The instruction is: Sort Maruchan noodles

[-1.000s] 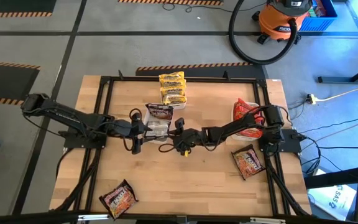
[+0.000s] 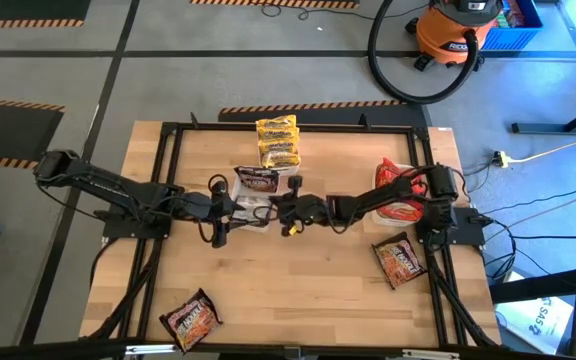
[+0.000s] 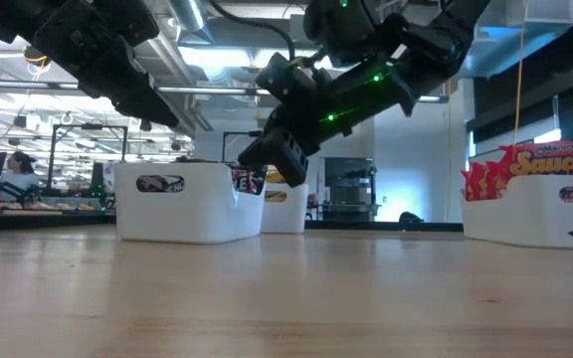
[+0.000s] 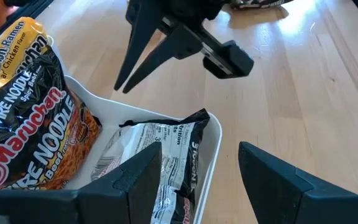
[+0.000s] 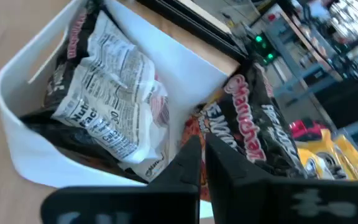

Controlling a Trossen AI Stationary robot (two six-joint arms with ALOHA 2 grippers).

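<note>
In the left wrist view a white bin [image 4: 214,134] holds two black Maruchan Fire Noodle packets. One packet [image 4: 27,134] stands face out; the other packet [image 4: 173,149] lies back-side up near the bin's end. My right gripper is shut with nothing between its fingers, and in the left wrist view it hangs above the bin's rim, clear of the packets. My left gripper is open at the bin's near end, no packet gripped. Two dark orange packets lie loose on the table: one at front left [image 2: 191,320], one at right [image 2: 398,260].
Behind the dark-packet bin, yellow chicken ramen packets [image 2: 278,140] fill another bin. Red packets [image 2: 400,205] fill a bin at the right, partly under the right arm. The table's front middle [image 2: 298,300] is clear.
My right gripper now hangs higher over the bin. The back-side up packet's end has shifted slightly toward the rim. The left arm stayed still.
</note>
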